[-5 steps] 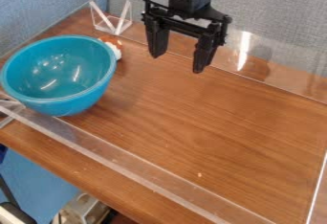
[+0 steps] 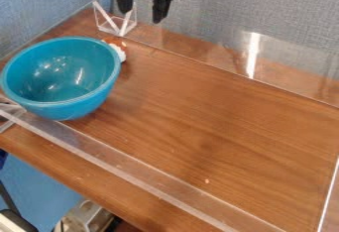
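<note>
My black gripper (image 2: 141,4) hangs at the top of the view, partly cut off by the frame edge, with its fingers spread open and nothing between them. It is above the back left of the wooden table, behind and to the right of a teal bowl (image 2: 61,72) that sits at the left. A small orange and white object (image 2: 117,51) lies just behind the bowl's right side, partly hidden by it.
A clear plastic bracket (image 2: 114,23) stands in the back left corner. Clear plastic strips border the wooden table (image 2: 219,127), whose middle and right are empty. Grey textured walls rise behind.
The gripper has moved up and to the left, away from over the middle of the table. The bowl and other objects look unchanged.
</note>
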